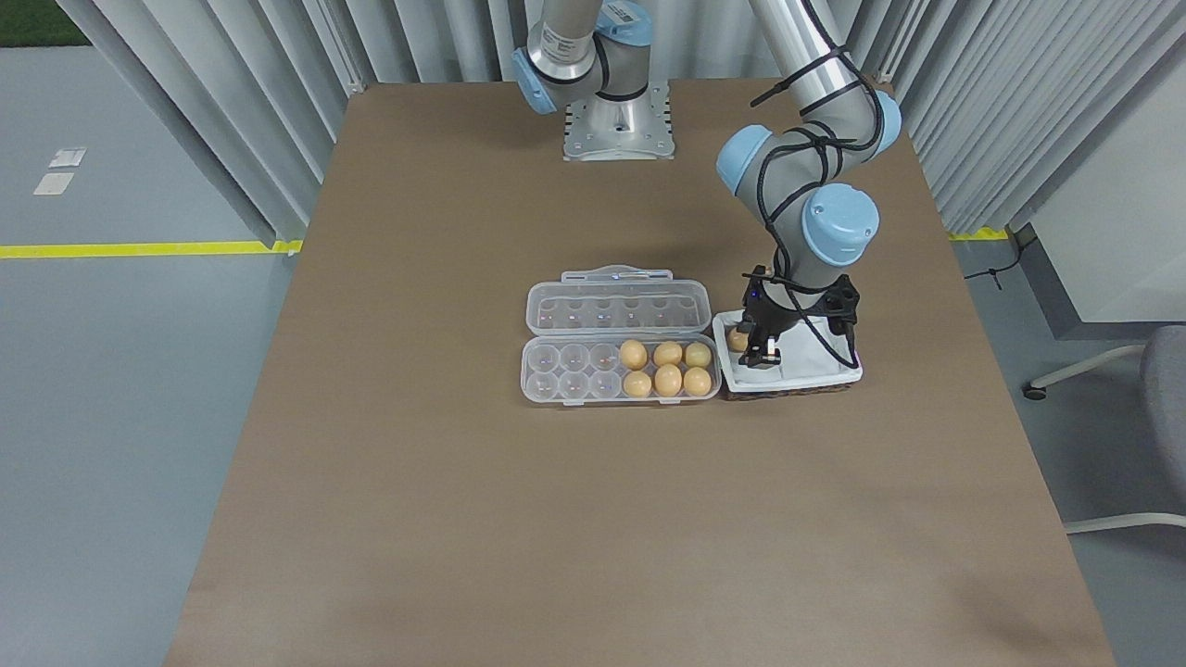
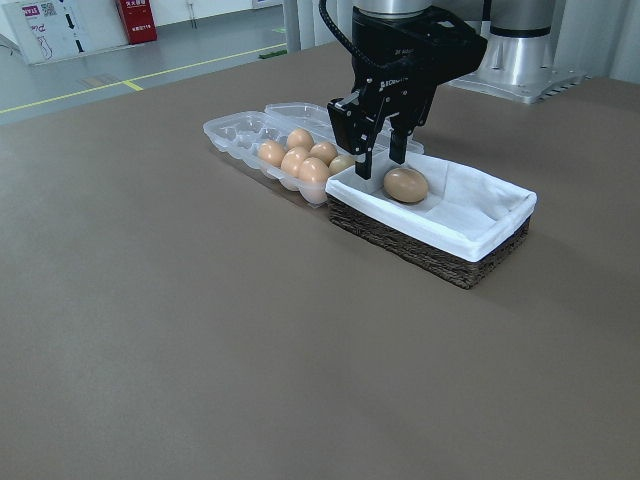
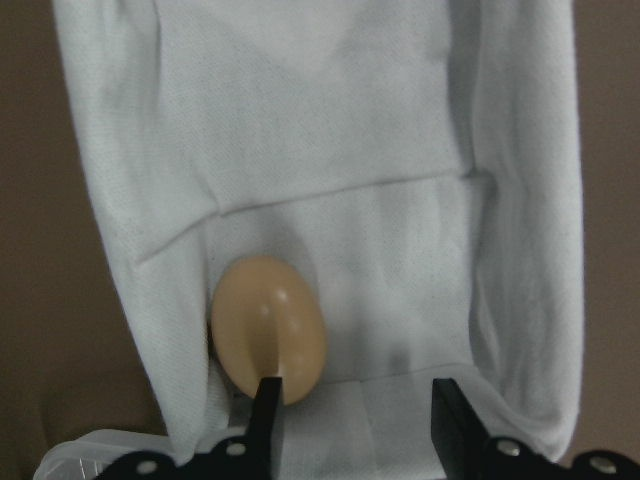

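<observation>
A brown egg (image 3: 268,320) lies on the white cloth lining (image 3: 340,120) of a woven basket (image 2: 420,248). Just above it, my gripper is open, one fingertip over the egg's near end and the other over bare cloth to the right. Beside the basket, a clear plastic carton (image 1: 574,369) with its lid (image 1: 617,306) open holds several eggs (image 1: 667,380) on its right side, with empty cups on the left.
The brown table (image 1: 611,522) is clear in front and to the left. My own arm (image 1: 617,133) stands at the back, near the curtain.
</observation>
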